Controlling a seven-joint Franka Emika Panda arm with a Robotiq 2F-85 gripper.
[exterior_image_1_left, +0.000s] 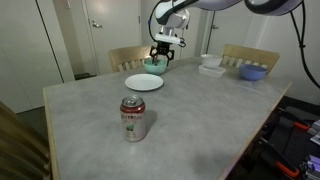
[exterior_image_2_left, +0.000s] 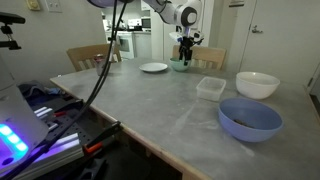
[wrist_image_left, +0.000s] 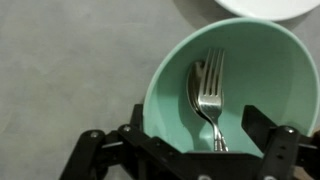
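Observation:
A mint-green bowl (exterior_image_1_left: 155, 67) stands at the far side of the table; in exterior view 2 the same bowl (exterior_image_2_left: 179, 66) is behind the table's middle. Inside it, the wrist view shows a metal fork (wrist_image_left: 211, 88) lying over a spoon (wrist_image_left: 193, 87), their handles running toward my gripper. My fingers are spread wide above the bowl, the fork's handle between them and nothing held. One fingertip overlaps the bowl's left rim in that view; whether it touches cannot be told. From outside, the gripper (exterior_image_1_left: 167, 45) appears low over the bowl.
A white plate (exterior_image_1_left: 145, 82) lies close to the green bowl. A can (exterior_image_1_left: 133, 118) stands nearer the front. Toward the other side are a clear container (exterior_image_2_left: 211, 89), a white bowl (exterior_image_2_left: 257, 86) and a blue bowl (exterior_image_2_left: 250, 118). The table's middle is clear.

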